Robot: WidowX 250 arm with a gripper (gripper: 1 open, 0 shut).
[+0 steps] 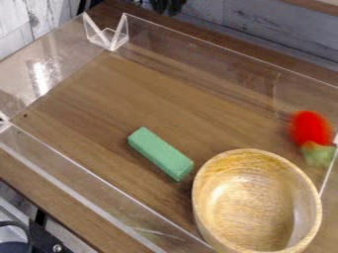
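Observation:
A red plush piece with a light green end (311, 132) lies at the right side of the tray, behind the wooden bowl (256, 222). A green block (160, 153) lies on the tray floor left of the bowl. Only a dark tip of my gripper (166, 5) shows at the top edge; its fingers cannot be made out.
A clear-walled tray (86, 84) on a wooden table encloses the objects, with a clear bracket (109, 32) at its back left corner. The left of the tray floor is free. Dark cables sit at the lower left.

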